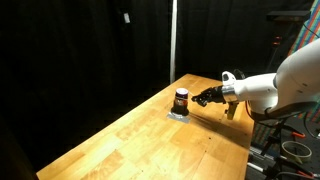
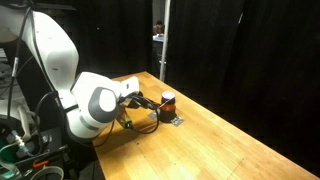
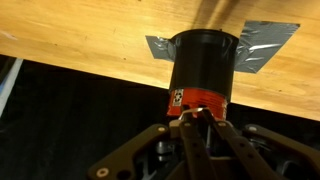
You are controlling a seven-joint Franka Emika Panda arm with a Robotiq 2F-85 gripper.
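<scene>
A dark jar with a red and white band [image 1: 181, 98] stands upright on the table. In the wrist view its black body [image 3: 203, 62] and red band [image 3: 200, 97] lie just beyond the fingers. My gripper [image 1: 200, 99] is low over the table at the jar's right side in exterior view 1, and shows left of the jar in exterior view 2. Its fingers look closed. A small pale patch shows at the fingertips [image 3: 191, 126], but whether it is something held or part of the jar is unclear. Exterior view 1 leaves a small gap between gripper and jar.
Silver tape [image 3: 268, 40] lies on the wood around the jar's foot. The wooden table [image 1: 120, 145] is clear towards the front left. A thin pale pole [image 1: 173, 45] rises behind, before a black curtain [image 1: 75, 70].
</scene>
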